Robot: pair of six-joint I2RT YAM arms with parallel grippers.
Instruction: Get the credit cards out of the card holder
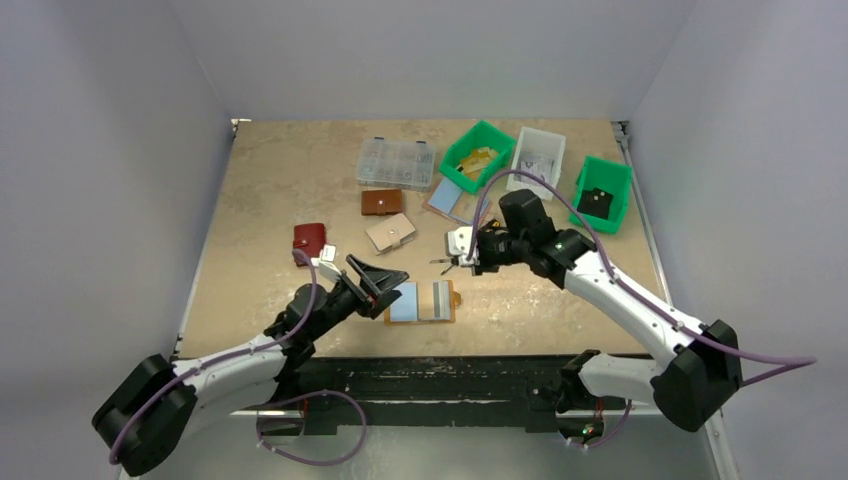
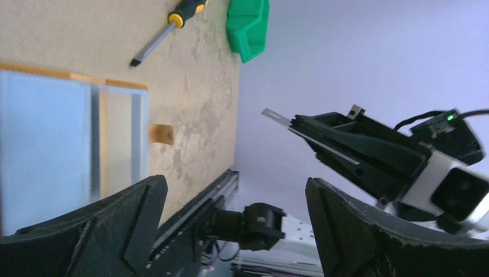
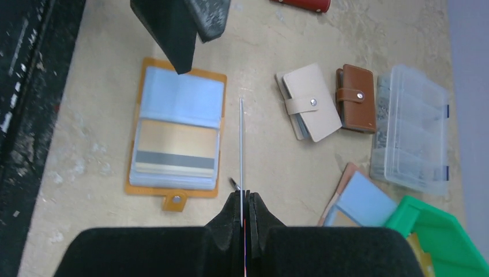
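Note:
An opened card holder [image 1: 402, 302], with pale blue and beige cards in sleeves, lies at the front centre; in the right wrist view its tab [image 3: 175, 202] points toward that gripper. My left gripper is open and empty beside the holder. My right gripper hangs above and right of it, shut, with a thin light card edge [image 3: 241, 150] upright between its fingertips. The same thin piece shows at the right gripper's tips in the left wrist view.
Closed card holders in red [image 1: 309, 238], brown [image 1: 381, 201] and beige [image 1: 391, 233] lie behind, with another opened one, a screwdriver [image 2: 155, 38], a clear compartment box [image 1: 395, 163], green bins [image 1: 603, 190] and a white bin. The front right is clear.

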